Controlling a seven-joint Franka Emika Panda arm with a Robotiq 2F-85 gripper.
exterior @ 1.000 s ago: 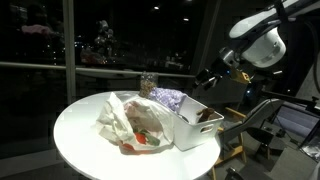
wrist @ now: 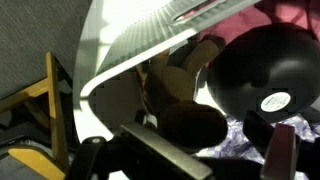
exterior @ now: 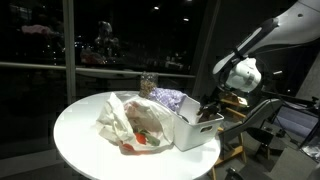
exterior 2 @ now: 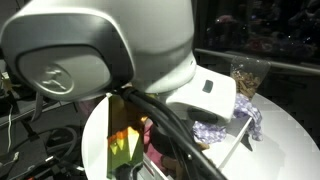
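Note:
A white bin (exterior: 193, 136) stands at the table's right edge in exterior view 1, with my gripper (exterior: 209, 108) low over its opening. Seen from the wrist, the bin holds a round black object (wrist: 255, 75) with a white label, a brown rounded object (wrist: 193, 127) and some light-brown pieces (wrist: 180, 82). My gripper is open above these contents, its dark fingers (wrist: 282, 152) spread apart. The brown object lies close by the left finger; whether they touch I cannot tell. In exterior view 2 the arm (exterior 2: 160, 50) hides the gripper.
On the round white table (exterior: 75, 133) lies a crumpled whitish bag (exterior: 118, 118) with red and green inside. A purple-patterned bag (exterior: 168, 98) and a clear bag of brown bits (exterior: 149, 83) stand behind the bin. Chairs (exterior: 255, 118) are at the right; the table's left side is free.
From above and right of the bin, the arm has come down, bringing the gripper to the bin's opening. Bin and bags have not visibly moved.

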